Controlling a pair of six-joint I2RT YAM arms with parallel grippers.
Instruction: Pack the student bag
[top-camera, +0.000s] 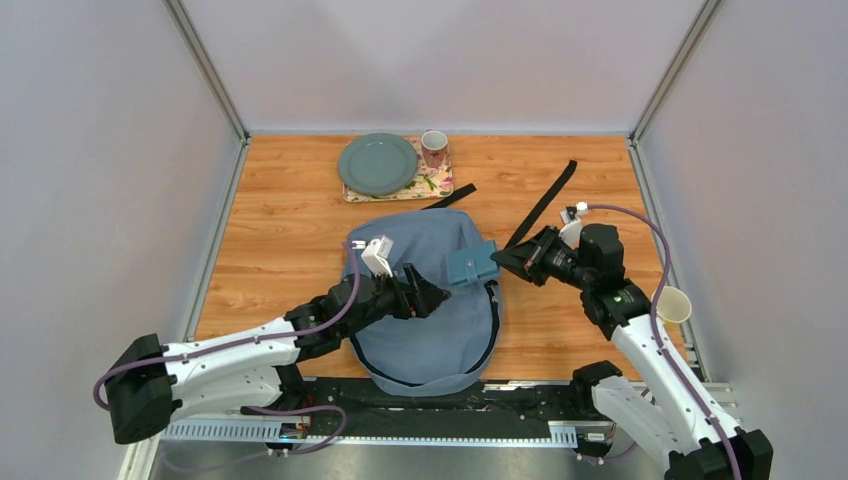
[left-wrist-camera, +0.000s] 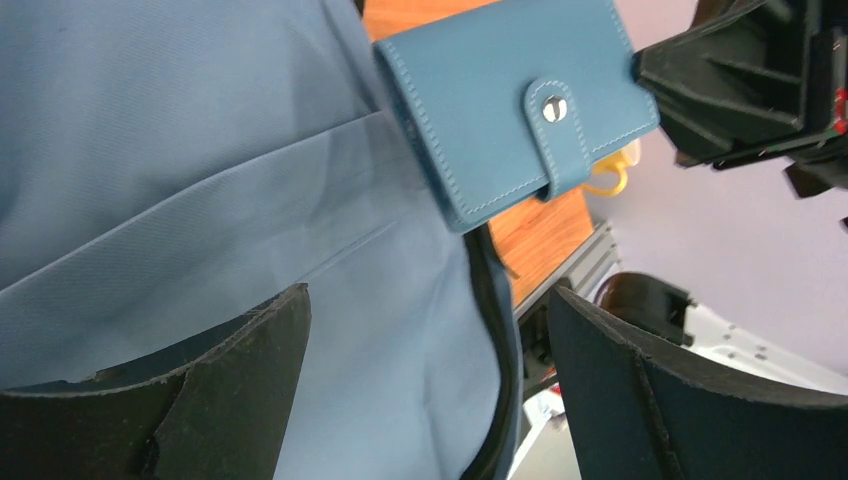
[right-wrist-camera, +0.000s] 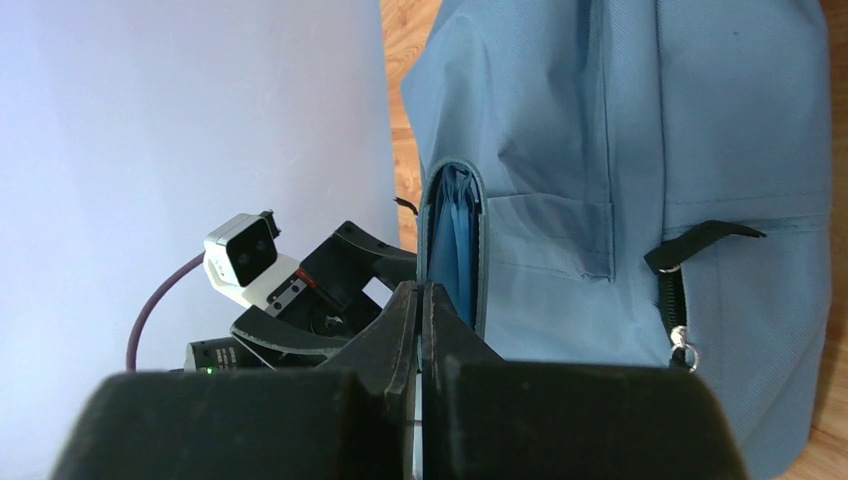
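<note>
A grey-blue backpack (top-camera: 425, 340) lies flat on the table, its front facing up. Pinched at one edge, a blue notebook (top-camera: 470, 265) with a snap strap hangs over the bag's upper right side; my right gripper (top-camera: 500, 258) is shut on it. From the right wrist view, the notebook (right-wrist-camera: 480, 250) appears edge-on, one thin cover between the fingertips. My left gripper (top-camera: 440, 295) hovers open above the middle of the bag, apart from the notebook. The left wrist view shows bag fabric (left-wrist-camera: 330, 380) between its spread fingers and the notebook (left-wrist-camera: 510, 110) farther ahead.
At the back stand a grey plate (top-camera: 378, 163) and a patterned cup (top-camera: 434, 148) on a floral tray (top-camera: 432, 185). A cream cup (top-camera: 673, 305) sits at the right edge beside my right arm. Black straps (top-camera: 545, 205) stretch out behind the bag. Table areas to the left and back right are clear.
</note>
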